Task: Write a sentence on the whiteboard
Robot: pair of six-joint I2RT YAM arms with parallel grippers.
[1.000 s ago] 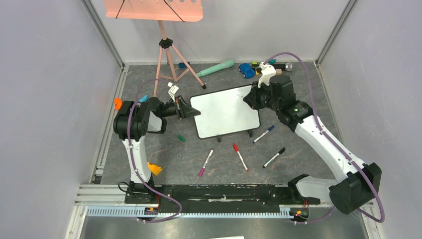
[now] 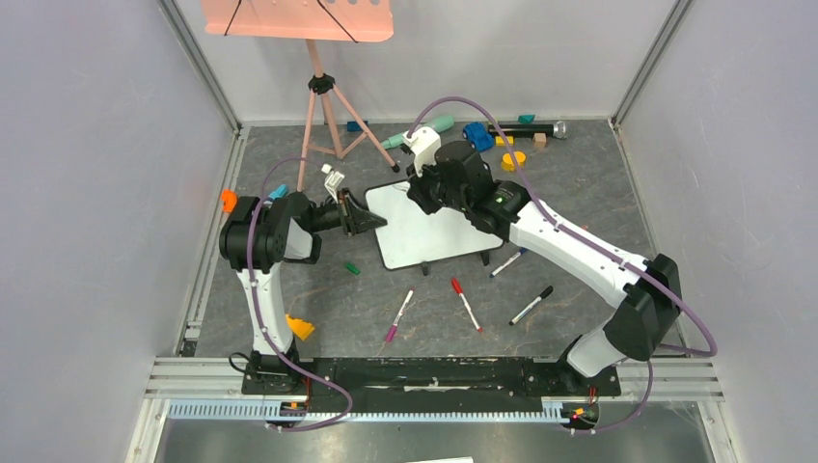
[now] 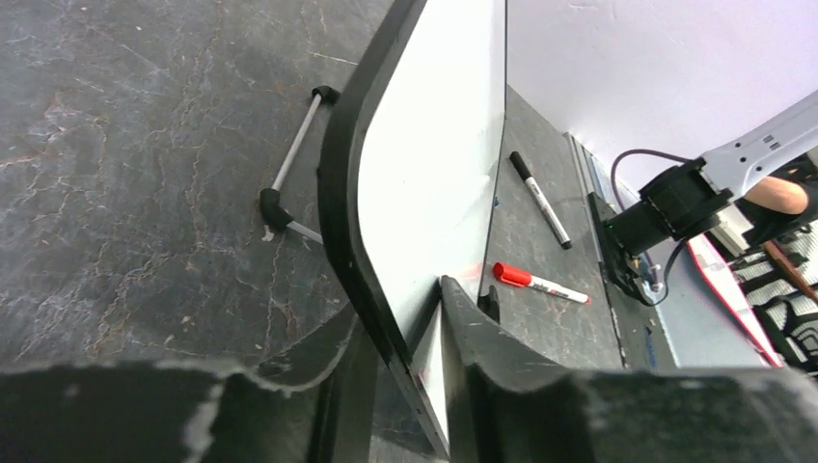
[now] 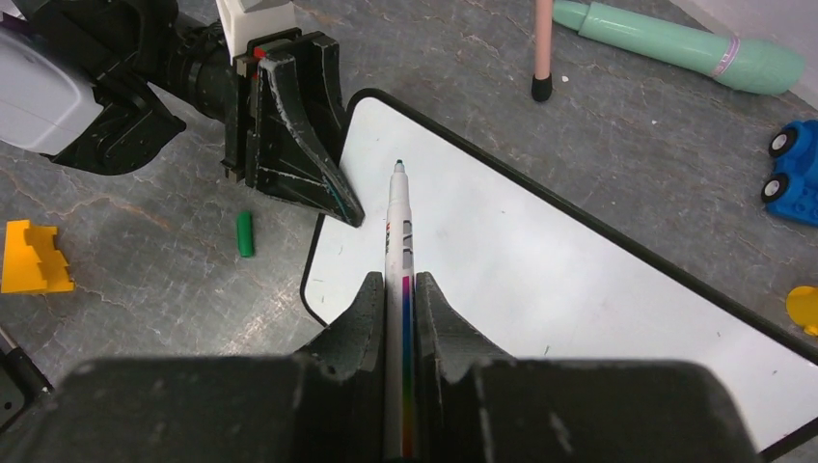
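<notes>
The whiteboard (image 2: 444, 238), white with a black rim, stands tilted on its wire legs in the middle of the floor. At its left edge is my left gripper (image 2: 383, 223), part open. In the left wrist view its fingers (image 3: 463, 338) stand either side of the board's rim, with a gap showing beside it. A white marker (image 4: 397, 231) with a dark green tip is clasped upright in the frame by my right gripper. That marker appears uncapped, over the board's upper left area; whether the tip touches cannot be told. Only a few small dark marks show on the board.
A green cap (image 2: 352, 267) lies left of the board. In front lie a red marker (image 2: 466, 304), a purple-capped marker (image 2: 399, 315) and a black marker (image 2: 531, 305). Behind stand a pink easel (image 2: 326, 106), a teal bottle-like object (image 4: 675, 48) and a blue toy car (image 2: 478, 136).
My right arm has swept left with the marker, from the board's right side toward its upper left. The left arm and the board look unmoved.
</notes>
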